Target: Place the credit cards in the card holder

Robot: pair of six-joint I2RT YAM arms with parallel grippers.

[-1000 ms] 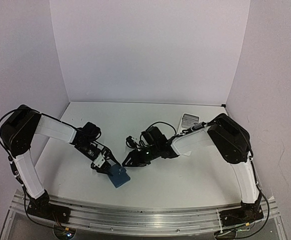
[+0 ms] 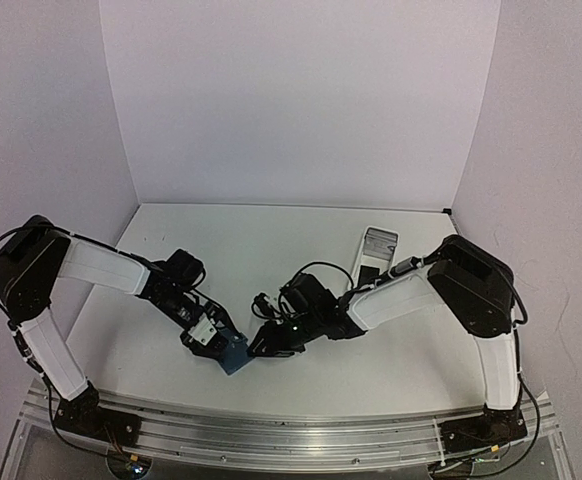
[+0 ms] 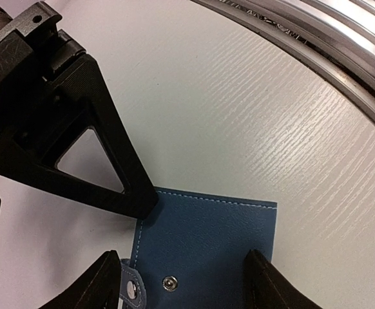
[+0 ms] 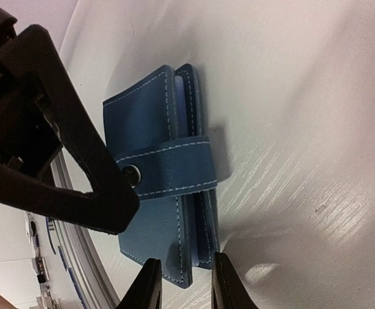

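Observation:
The blue card holder (image 2: 234, 356) lies on the table, partly covered by the two grippers. Its strap (image 3: 133, 284) shows its tip beside a bare metal snap stud (image 3: 170, 283) in the left wrist view. The right wrist view has the strap crossing the narrow opening between the covers. My left gripper is open over the holder, fingers well apart. Also open, but narrower, my right gripper is at the holder's opening edge, with nothing clearly gripped. No credit card can be made out for certain.
A white tray (image 2: 387, 234) at the back right holds a grey item and a dark item, partly behind the right arm. The metal rail (image 2: 271, 440) runs along the front edge. The back middle of the table is clear.
My right gripper has moved down and slightly forward, against the holder's right side. The left gripper has shifted slightly and covers more of the holder.

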